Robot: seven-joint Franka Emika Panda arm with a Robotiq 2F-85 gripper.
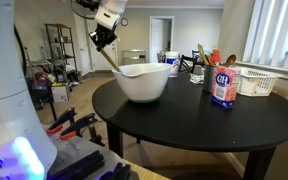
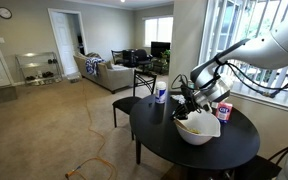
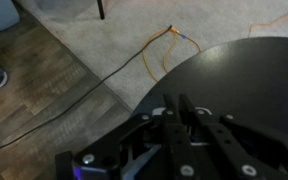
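A large white bowl [image 1: 146, 83] stands near the left edge of the dark round table. Above its left rim, my gripper [image 1: 101, 47] is shut on a wooden stick-like utensil [image 1: 110, 60], which slants down to the right toward the bowl. The utensil's lower end is hidden by the bowl's wall. From the other side, exterior view 2 has the arm reaching over the bowl [image 2: 197, 129], whose inside looks partly tan. In the wrist view the dark fingers [image 3: 171, 103] appear over the table edge, and the utensil cannot be made out.
Right of the bowl are a red and blue carton [image 1: 224, 87], a holder with utensils [image 1: 208, 77] and a white basket [image 1: 256, 82]. A blue and white canister [image 1: 172, 58] stands behind. The table's front is clear.
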